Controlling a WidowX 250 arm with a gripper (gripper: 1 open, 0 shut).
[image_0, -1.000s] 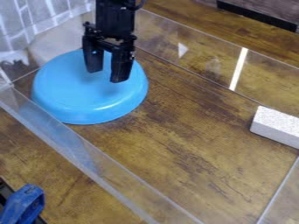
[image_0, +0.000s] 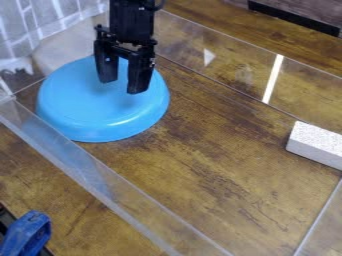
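My black gripper (image_0: 124, 62) hangs from the top of the view over a round, light blue disc (image_0: 100, 110), its two fingers pointing down and spread apart. I see nothing between them. Whether the fingertips touch the disc's surface I cannot tell. The disc lies on the wooden table (image_0: 214, 170) at the upper left, its far part partly hidden behind the gripper.
A white block (image_0: 315, 143) lies at the right edge. A blue object (image_0: 24, 236) sits at the lower left corner. Clear panels border the work area, and pale crumpled material is at the top left. The middle of the table is clear.
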